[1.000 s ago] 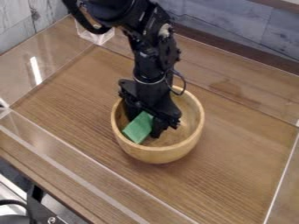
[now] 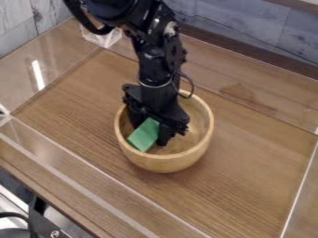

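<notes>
The black gripper (image 2: 158, 121) reaches down from the top centre into a round wooden bowl (image 2: 170, 161) in the middle of the table. Inside the bowl, at its left side, a green block (image 2: 144, 135) sits tilted under the fingers. The gripper is shut on the green block, though the fingertips are dark and partly hard to make out.
The wooden table (image 2: 246, 177) is clear around the bowl. A low wall (image 2: 267, 28) runs along the back, and a small white object (image 2: 99, 35) is at the top left. Cables show at the bottom-left corner.
The gripper, block and bowl have shifted very slightly, with the block a little higher in the view than a second ago.
</notes>
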